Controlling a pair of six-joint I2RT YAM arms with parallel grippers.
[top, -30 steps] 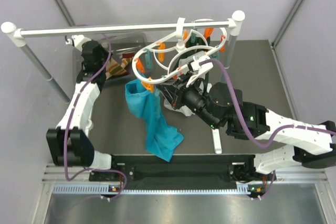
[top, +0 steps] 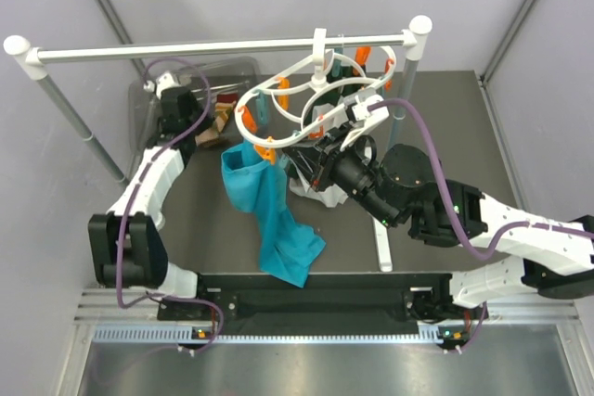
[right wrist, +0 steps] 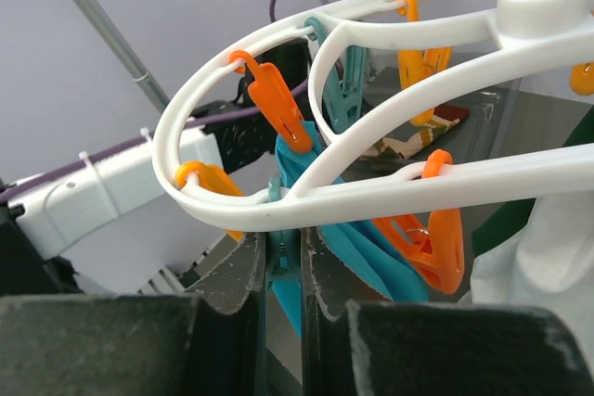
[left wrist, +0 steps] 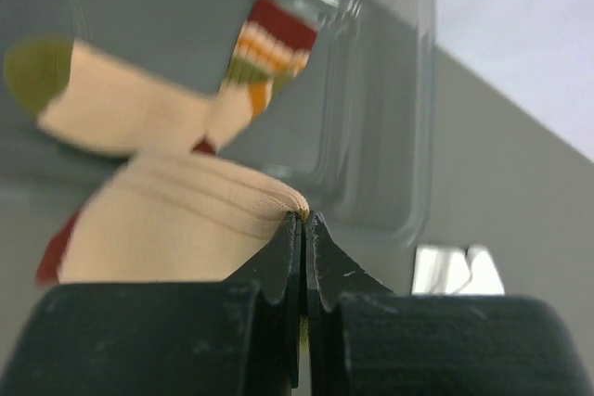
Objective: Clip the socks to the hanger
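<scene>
A cream sock [left wrist: 176, 215] with a dark red end reaches up to the fingertips of my left gripper, which is shut on its edge. Behind it, in the clear bin, lies a striped sock [left wrist: 269, 44] in red, orange and green. At the white hanger ring [right wrist: 371, 192], my right gripper is shut on a small teal clip [right wrist: 282, 252]. A blue sock [top: 269, 201] hangs down from orange clips [top: 264, 151] beside that clip. White cloth [top: 320, 192] hangs behind the right gripper, partly hidden.
The clear bin [left wrist: 422, 136] stands at the back left, under the white rack bar [top: 186, 50]. More clips, including an orange clip [right wrist: 422, 62], hang around the ring. The dark floor [top: 445, 136] on the right is bare.
My left arm has shifted slightly at the bin, its upper part now further right than about a second ago. Compared with a second ago, the right gripper and hanger sit slightly differently; the blue sock stays hanging.
</scene>
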